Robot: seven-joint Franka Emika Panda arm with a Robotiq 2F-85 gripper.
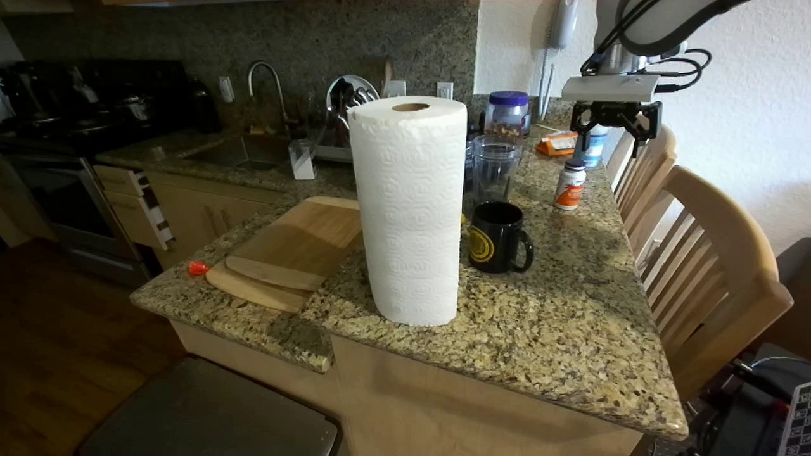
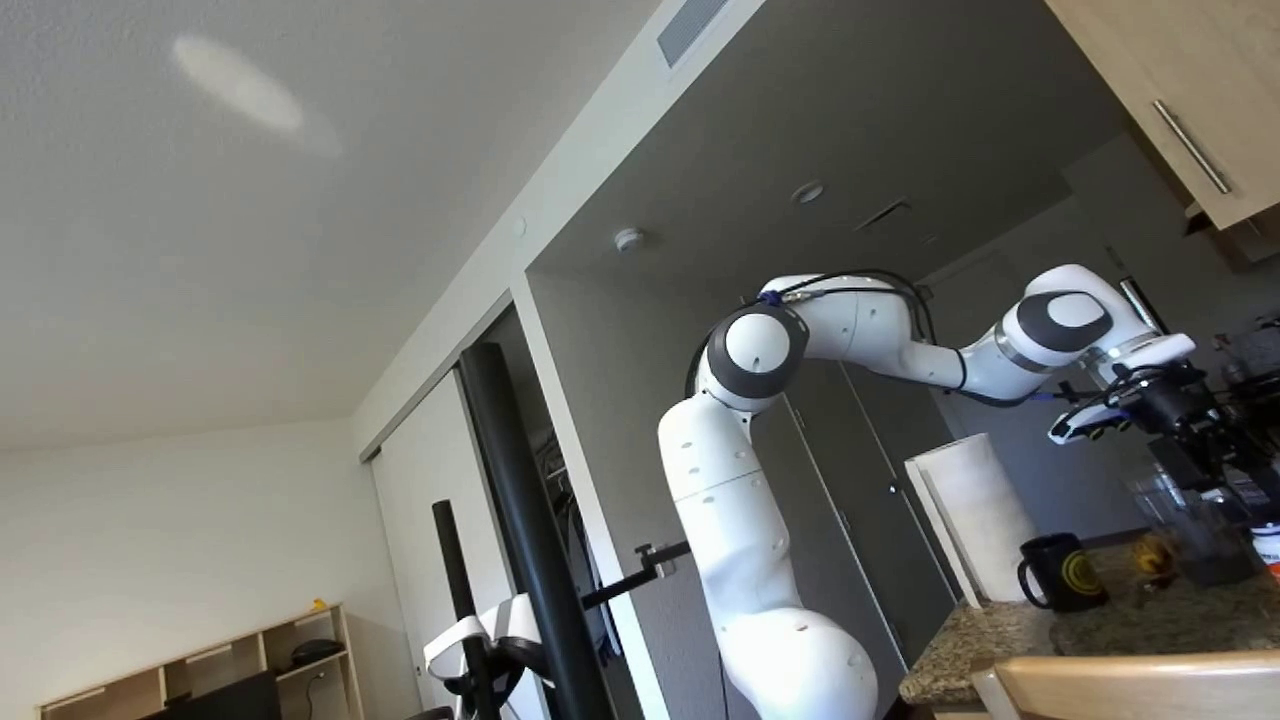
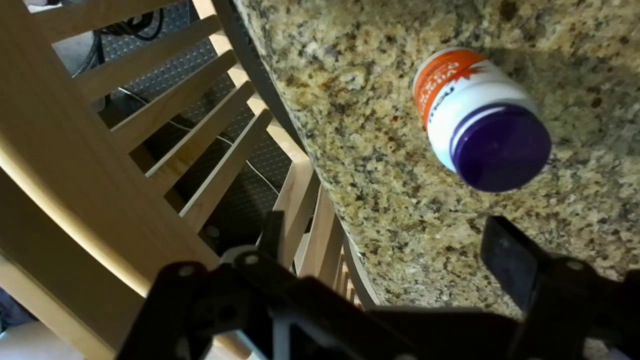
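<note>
Above the counter's chair-side edge hangs my gripper (image 1: pixel 610 151), its fingers spread wide with nothing between them. In the wrist view the gripper shows a dark finger pad (image 3: pixel 511 262) on the right and the other finger over the chair side. A white vitamin bottle with an orange label and purple cap (image 3: pixel 474 114) stands upright on the granite, beyond the fingertips and apart from them. Exterior view 1 has the same bottle (image 1: pixel 570 185) below and to the left of the gripper. A blue-and-white container (image 1: pixel 595 149) is partly hidden behind a finger.
On the counter (image 1: pixel 562 327) stand a paper towel roll (image 1: pixel 410 220), a black mug (image 1: pixel 497 239), a clear blender cup (image 1: pixel 495 168) and a purple-lidded jar (image 1: pixel 507 114). Wooden chairs (image 1: pixel 715 258) line the right edge. The counter's near right part is clear.
</note>
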